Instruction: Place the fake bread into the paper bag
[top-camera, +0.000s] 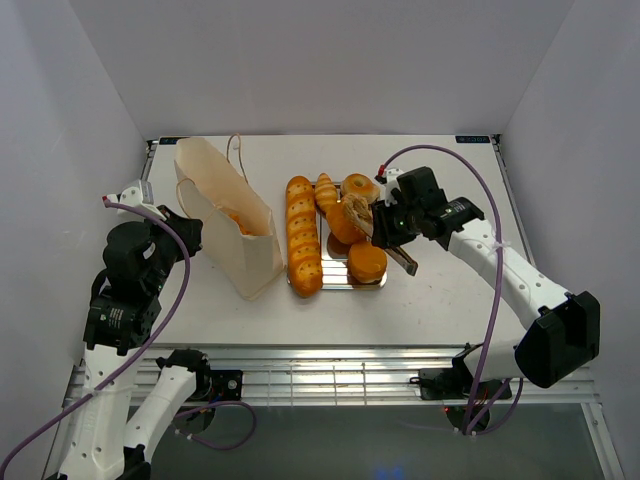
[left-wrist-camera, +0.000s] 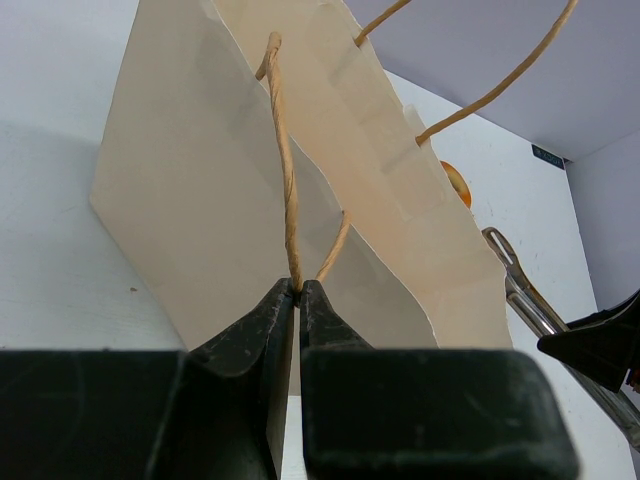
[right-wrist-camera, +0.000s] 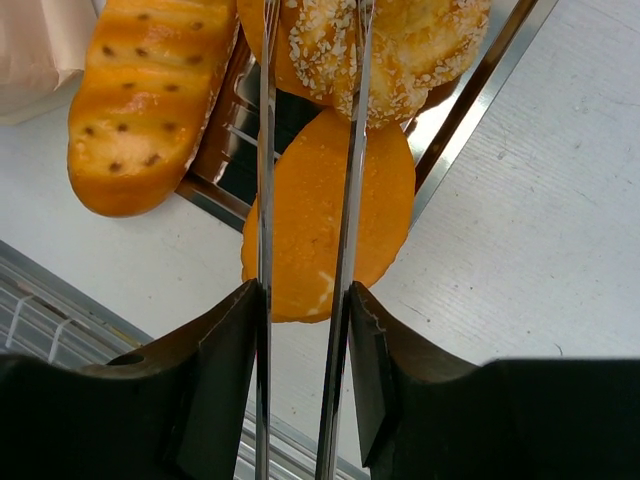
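The open paper bag (top-camera: 258, 265) leans on the left of the table, with something orange inside its mouth. My left gripper is shut on the bag's twisted handle (left-wrist-camera: 286, 170). My right gripper grips metal tongs (right-wrist-camera: 352, 210) from outside; their two arms stand apart. In the right wrist view the tongs' tips reach over a seeded bread (right-wrist-camera: 430, 50) and cross above a round bun (right-wrist-camera: 300, 215). Whether the tips touch any bread cannot be told. A long loaf (top-camera: 302, 235) lies on the left part of the tray.
A metal tray (top-camera: 337, 284) holds the breads, among them a small croissant-like roll (top-camera: 326, 192) and a ring-shaped bread (top-camera: 360, 185) at the back. The table right of the tray is bare. A metal rail (top-camera: 330, 375) runs along the front.
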